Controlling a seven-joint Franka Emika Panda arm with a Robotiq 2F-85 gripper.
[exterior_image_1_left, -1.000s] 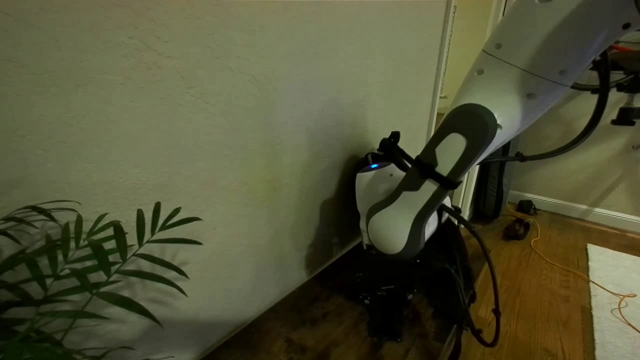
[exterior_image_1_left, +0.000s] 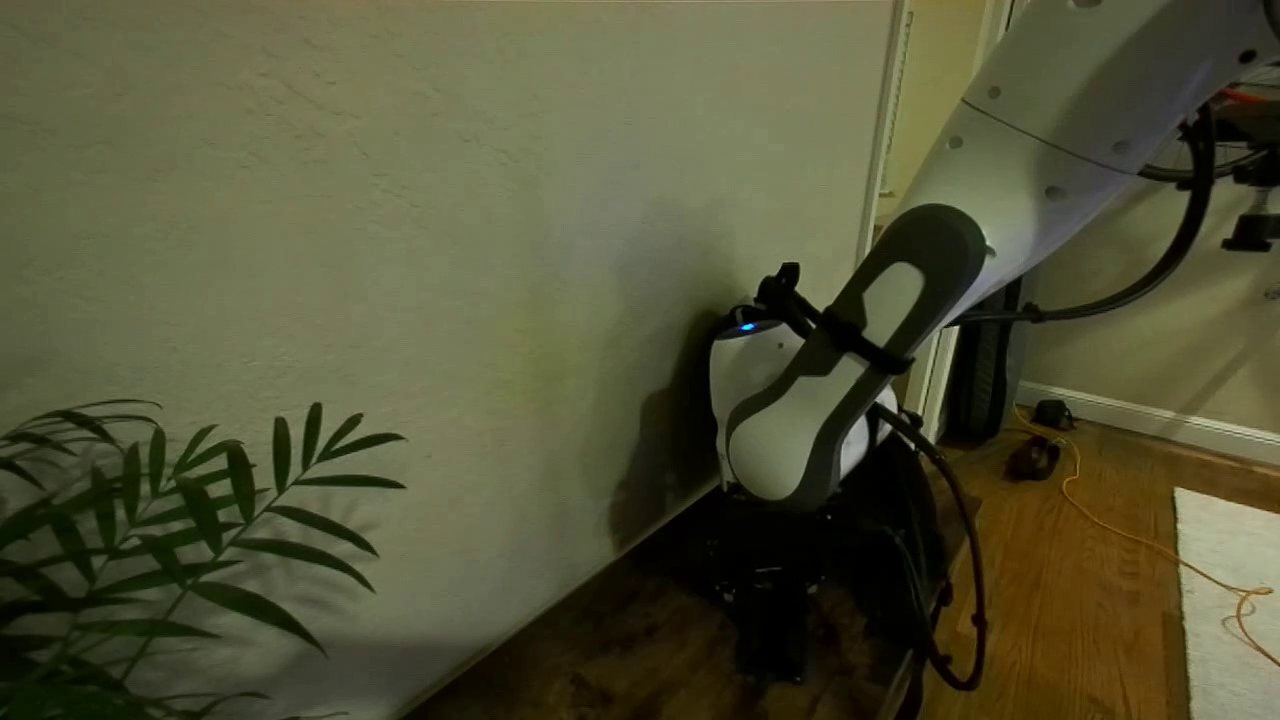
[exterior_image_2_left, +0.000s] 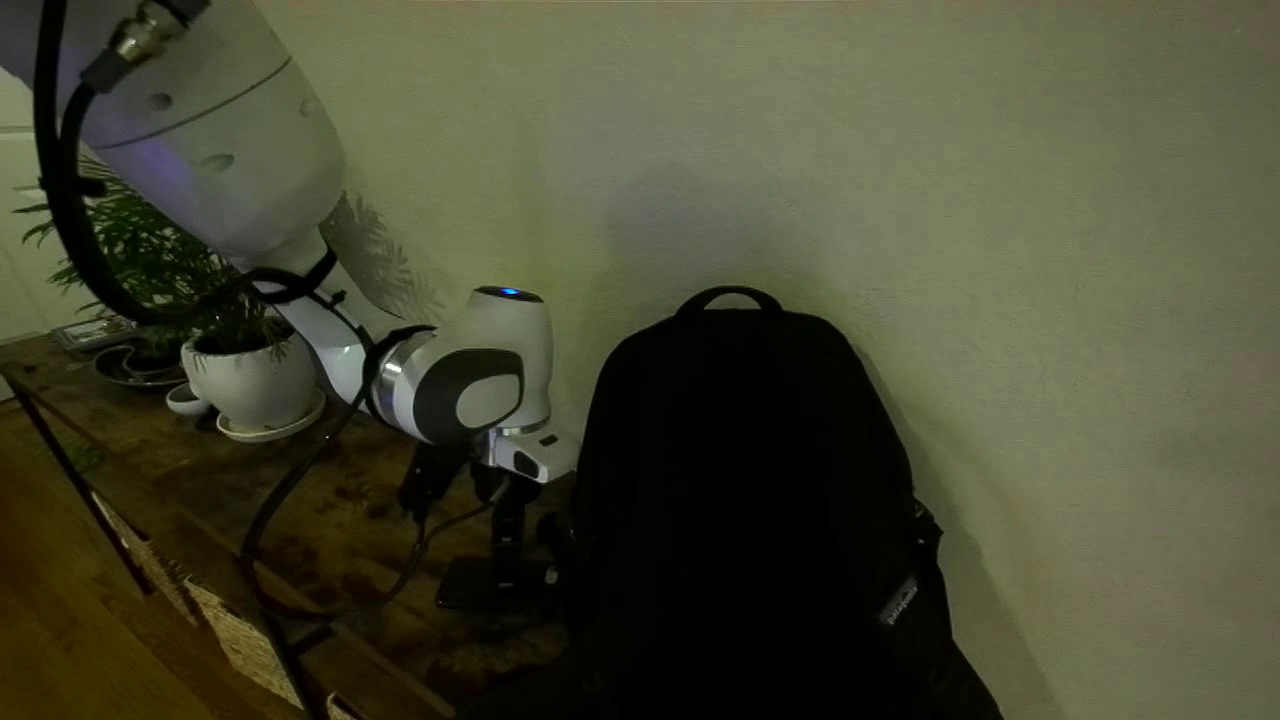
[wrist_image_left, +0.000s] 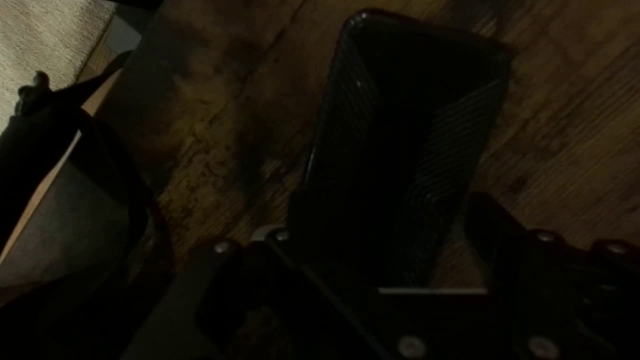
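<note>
A black, open-topped rectangular container (wrist_image_left: 414, 78) with ribbed inner walls sits on the dark wooden tabletop. My gripper is over its near end, the two fingers apart. On the right, a strip of wood shows between the finger and the container's side; the left finger overlaps its other edge. Whether either finger touches it is too dark to tell. In exterior view 2 the gripper (exterior_image_2_left: 509, 534) points down at the black container (exterior_image_2_left: 470, 584), left of a backpack. Exterior view 1 shows this area only as dark shapes beneath the white wrist.
A large black backpack (exterior_image_2_left: 744, 504) stands close beside the wrist, against the wall. Potted plants (exterior_image_2_left: 252, 378) occupy the table's far end. A cable (exterior_image_2_left: 270, 528) loops down from the arm near the table's front edge. Bare tabletop lies between plants and gripper.
The arm has shifted very slightly up and left in exterior view 1, and its hanging cable with it. Nothing else there has visibly moved.
</note>
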